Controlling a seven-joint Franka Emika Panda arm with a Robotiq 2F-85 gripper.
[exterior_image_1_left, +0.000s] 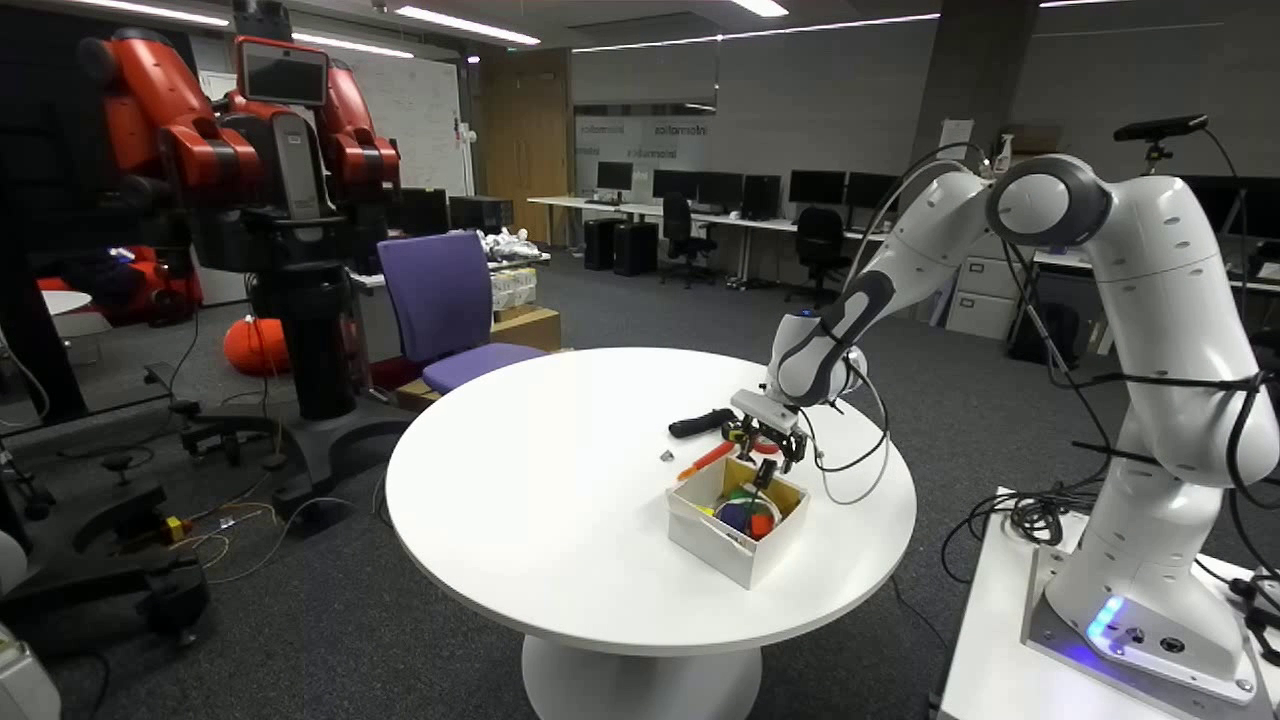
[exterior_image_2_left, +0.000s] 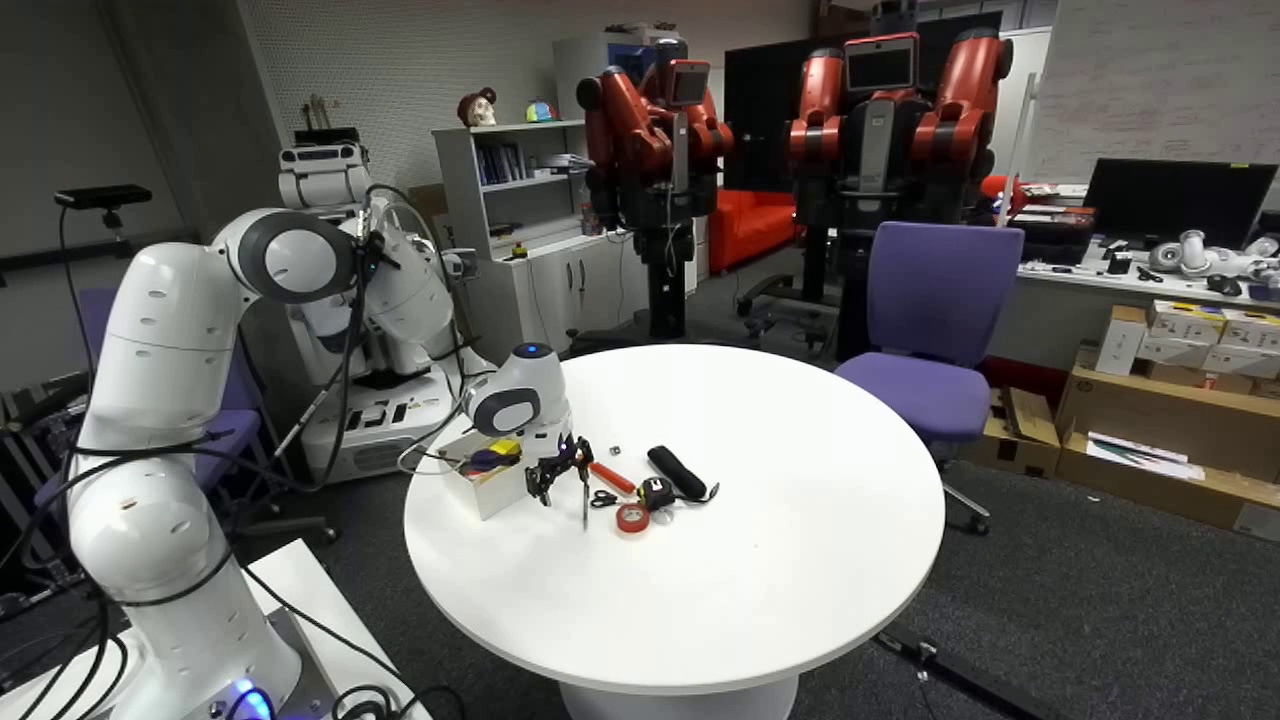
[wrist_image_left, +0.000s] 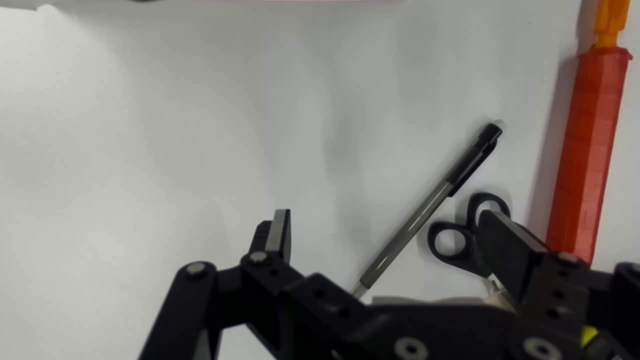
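Observation:
My gripper stands open above the white table (exterior_image_2_left: 780, 564), with no object held between its fingers. Below it in the wrist view, a slim grey pen with a black end (wrist_image_left: 414, 225) lies slantwise on the tabletop. Black-handled scissors (wrist_image_left: 460, 261) rest to the pen's right, partly hidden by the right finger. Further right is a red tool handle with an orange end (wrist_image_left: 585, 150). From the second exterior view, the gripper (exterior_image_2_left: 561, 480) hangs just beside the white box (exterior_image_2_left: 486, 494), which holds several coloured items.
Near the gripper lie a red tape roll (exterior_image_2_left: 632, 518), a tape measure (exterior_image_2_left: 655, 492) and a black case (exterior_image_2_left: 675, 472). A tiny metal piece (exterior_image_1_left: 667, 456) sits apart. Much of the table's far side from the arm is bare. A purple chair (exterior_image_2_left: 930, 324) stands close to the table.

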